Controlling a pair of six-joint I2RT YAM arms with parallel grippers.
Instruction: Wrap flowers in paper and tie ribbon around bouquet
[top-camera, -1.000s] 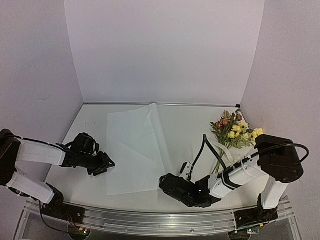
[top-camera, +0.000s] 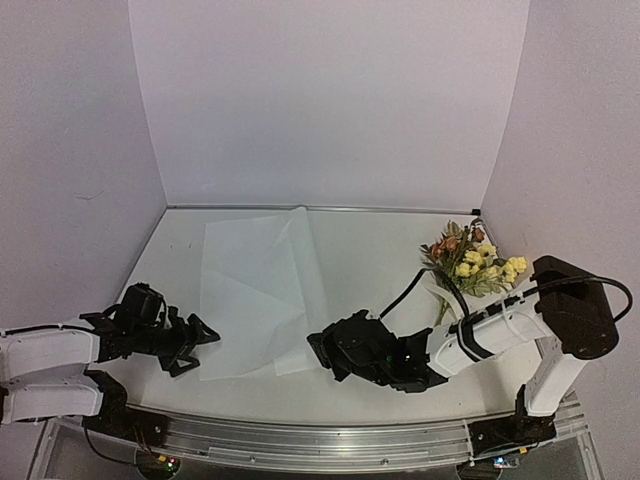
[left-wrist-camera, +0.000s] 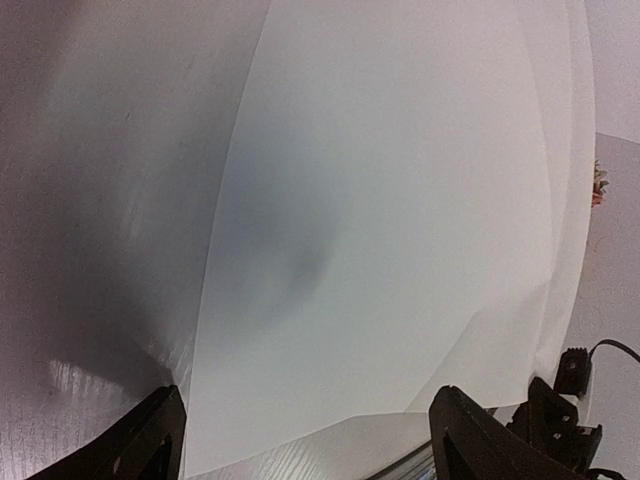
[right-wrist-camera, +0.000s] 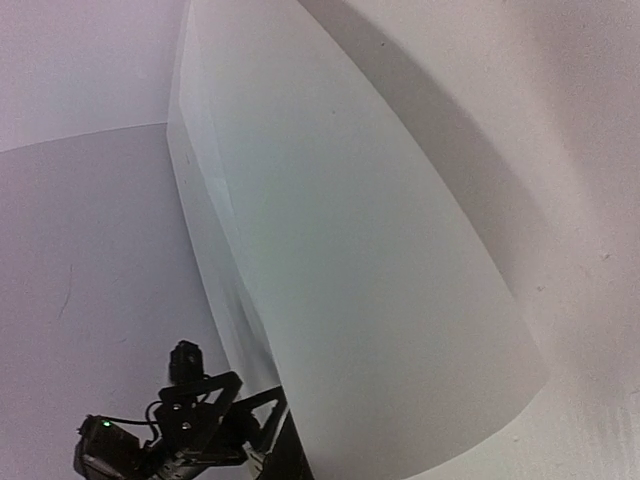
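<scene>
A sheet of white paper (top-camera: 255, 295) lies on the left half of the table, its right edge raised and curling. At its front left edge, my left gripper (top-camera: 199, 352) stands open. In the left wrist view its fingers (left-wrist-camera: 160, 435) are wide apart, with the paper (left-wrist-camera: 350, 250) stretched out beyond and between them. My right gripper (top-camera: 316, 350) is at the paper's front right corner. In the right wrist view the raised paper (right-wrist-camera: 370, 300) hides most of its fingers, so its grip does not show. The flower bouquet (top-camera: 470, 260), yellow and orange-red, lies at the far right.
White walls (top-camera: 330, 110) close off the back and sides. A metal rail (top-camera: 320, 435) runs along the front. Bare table (top-camera: 370, 245) shows between paper and bouquet. The right forearm (top-camera: 505, 335) passes in front of the flowers.
The paper has shifted a little left, and its front right part has lifted. My left gripper has drawn left and forward, its fingers now spread. My right gripper has moved left and slightly back.
</scene>
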